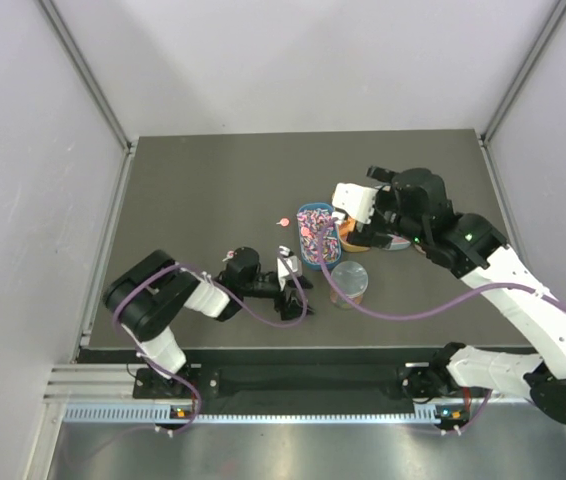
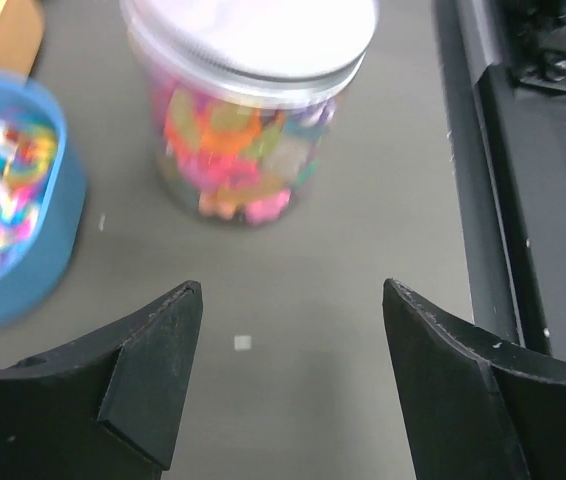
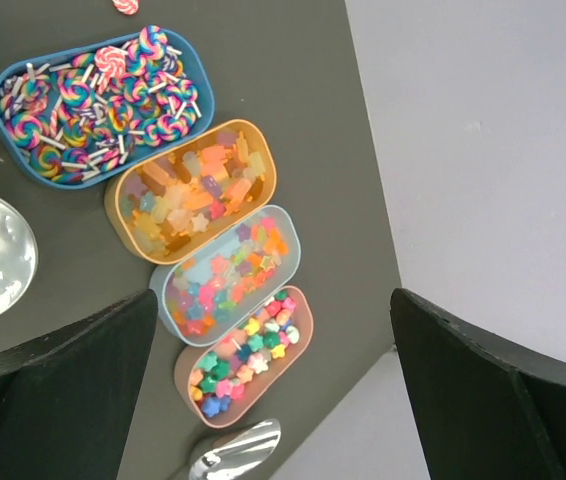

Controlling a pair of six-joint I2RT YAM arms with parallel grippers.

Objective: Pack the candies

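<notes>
The clear jar [image 1: 349, 284] stands upright with colourful candies in its lower part, seen close in the left wrist view. My left gripper [image 1: 301, 300] is just left of the jar in the top view; its fingers [image 2: 148, 370] are apart with only tabletop between them. A blue tray [image 3: 8, 143] of lollipops is followed by an orange tray [image 3: 123, 215], a pale blue tray [image 3: 291, 240] and a pink tray [image 3: 303, 335], all holding candies. My right gripper hangs open above these trays, nothing between its fingers.
A loose lollipop [image 1: 284, 222] lies left of the blue tray. Beyond the pink tray is a shiny silver scoop [image 3: 235, 455]. The table's left and back areas [image 1: 203, 190] are clear.
</notes>
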